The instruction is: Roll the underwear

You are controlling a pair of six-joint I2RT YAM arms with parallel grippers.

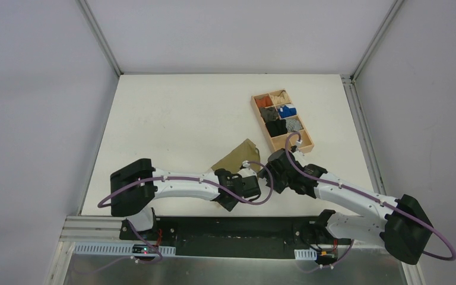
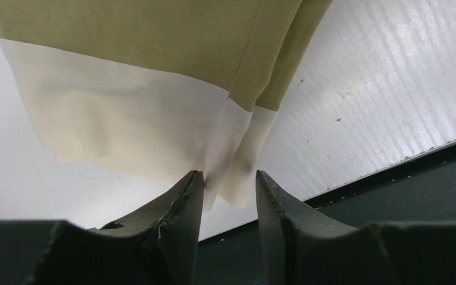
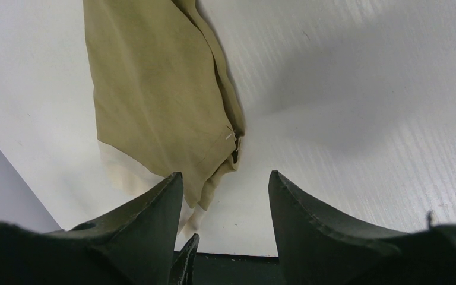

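Note:
The olive underwear (image 1: 237, 154) lies flat on the table, partly under my arms. In the left wrist view its olive cloth (image 2: 154, 41) has a cream band (image 2: 124, 119) with a folded strip along its right side. My left gripper hovers at the tip of that strip, fingers part open; whether cloth is between them is unclear. In the right wrist view the underwear (image 3: 154, 89) lies left of centre, creased along its right edge. My right gripper is open beside its lower right corner, with nothing gripped.
A wooden divided box (image 1: 281, 140) with rolled cloths stands at the back right, behind my right gripper. The table's front edge, with a dark gap beyond, is close below my left gripper. The back left of the table (image 1: 172, 107) is clear.

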